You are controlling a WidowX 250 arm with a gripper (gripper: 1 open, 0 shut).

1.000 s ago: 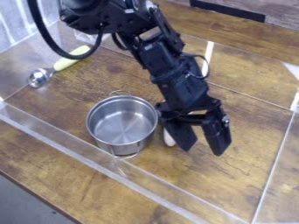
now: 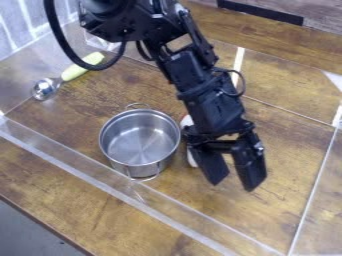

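Observation:
My black gripper (image 2: 233,166) points down over the wooden table, right of a steel pot (image 2: 138,145), with its fingers open and nothing seen between them. A pale object (image 2: 191,135) sits just behind the gripper, beside the pot, mostly hidden by it.
A metal scoop with a pale green handle lies at the upper left. Clear plastic strips or edges cross the table (image 2: 287,110) at left, front and right. The right side of the table is mostly bare.
The gripper has shifted slightly, its fingers still about as far apart. The pot and other objects have not visibly moved.

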